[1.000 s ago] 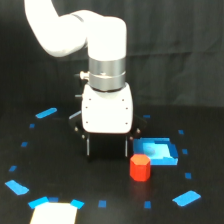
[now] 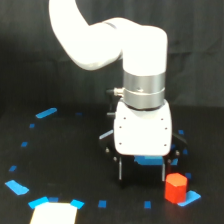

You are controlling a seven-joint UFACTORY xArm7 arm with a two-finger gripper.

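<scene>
Low in the camera view, right of centre, my gripper (image 2: pixel 142 180) points down with its two thin dark fingers well apart. Nothing shows between them. A red block (image 2: pixel 176 188) with a hexagonal face stands on the black table, just right of the right finger and nearer the camera. Whether finger and block touch, I cannot tell. Behind the gripper, a blue tray (image 2: pixel 150 161) is mostly covered by the white gripper body and the fingers.
Strips of blue tape (image 2: pixel 16 187) and small blue squares mark the black table. A pale block (image 2: pixel 53 213) is cut off by the bottom edge at left. The table's left and middle parts are largely clear.
The arm and gripper have moved right and somewhat nearer the camera. The red block has shifted right and nearer too. The blue tray, plainly visible before, is now largely hidden.
</scene>
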